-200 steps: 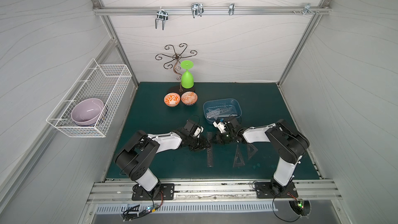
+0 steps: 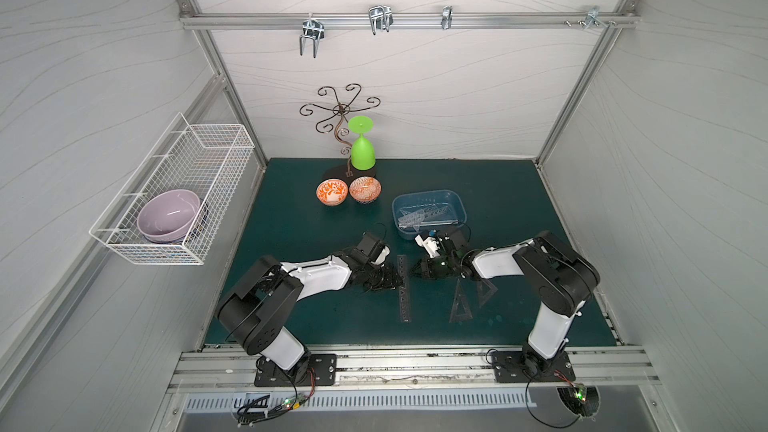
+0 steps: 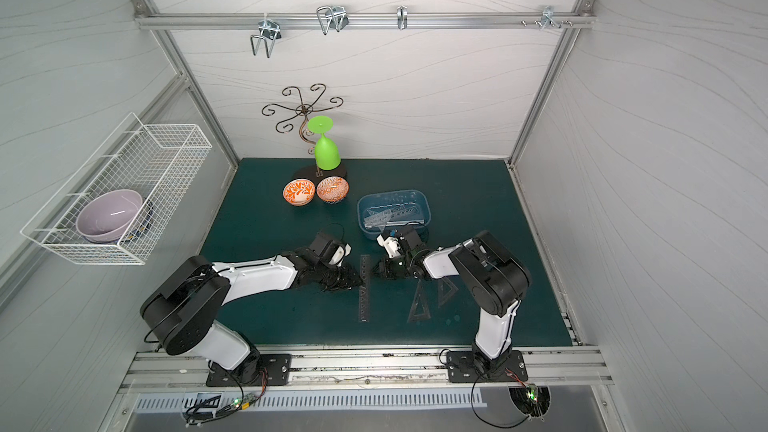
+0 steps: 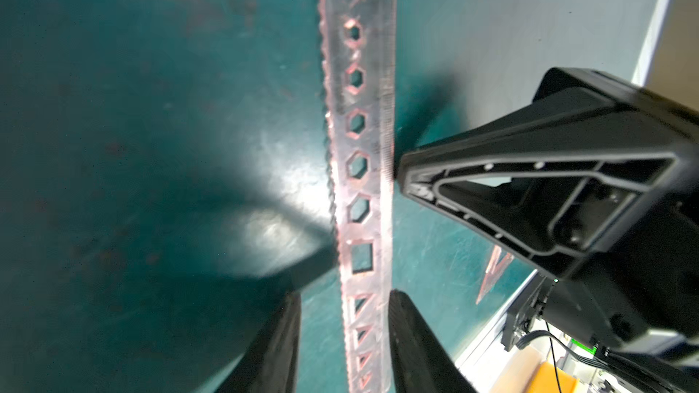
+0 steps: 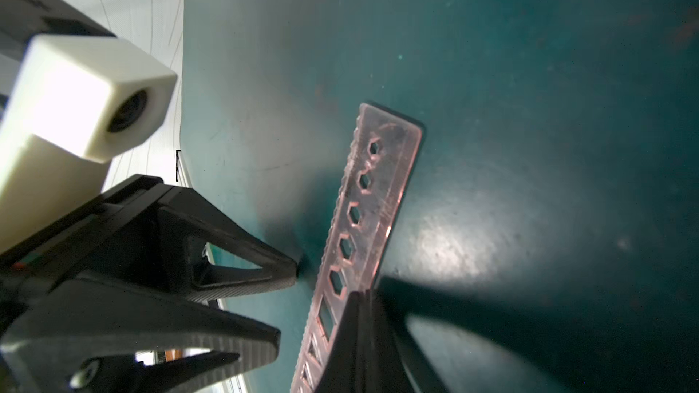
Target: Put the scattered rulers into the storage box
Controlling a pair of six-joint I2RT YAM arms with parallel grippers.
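Observation:
A clear ruler (image 4: 356,138) with cut-out holes lies on the dark green table between my two arms. In the left wrist view, my left gripper has its fingers apart, with the ruler seen between the tips. A gap shows left of the ruler, and whether it is gripped cannot be told. My right gripper is shut at the ruler's right edge, with nothing showing between its fingertips. Two clear set squares (image 2: 460,305) (image 2: 485,291) lie to the right. Behind the right gripper is the blue storage box (image 2: 461,202), holding several clear pieces (image 2: 422,216).
Two orange patterned bowls (image 2: 332,192) (image 2: 365,189), a green goblet (image 2: 362,152) and a metal stand (image 2: 341,110) are at the back left. A wire basket (image 2: 216,168) with a purple bowl (image 2: 169,216) hangs on the left wall. The table's front left is clear.
My left gripper has shifted slightly leftward; my right gripper has moved a little to the right. The ruler has barely moved, and the box and set squares look unchanged.

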